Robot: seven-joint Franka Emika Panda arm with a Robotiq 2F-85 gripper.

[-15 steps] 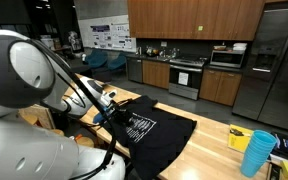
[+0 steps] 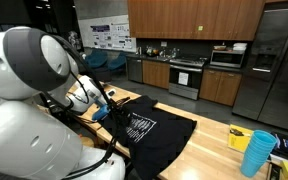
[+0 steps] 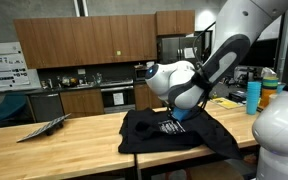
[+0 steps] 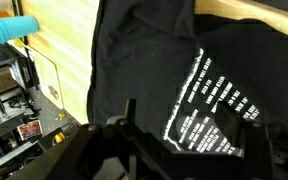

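Observation:
A black cloth, apparently a shirt with white printed lettering [image 4: 209, 105], is spread over the wooden table. It fills most of the wrist view, and one edge is bunched into a fold near the top. In the first exterior view the black cloth [image 2: 164, 140] reaches to the table's near edge. My gripper is over the cloth near the lettering, its dark fingers [image 4: 127, 128] apart, with no cloth visible between them. From the second exterior view, the hand [image 3: 176, 112] is low over the cloth; whether the fingertips touch it cannot be made out.
Blue cups [image 2: 257, 153] stand at the table's right, beside a yellow item [image 2: 240, 137] and other containers. Bare wood [image 3: 74, 140] lies free to the left in the second exterior view. A dark flat object [image 3: 46, 126] rests there.
The upper part of my arm has shifted and now looms larger at the left of the first exterior view. The hand remains low over the cloth, which looks much the same.

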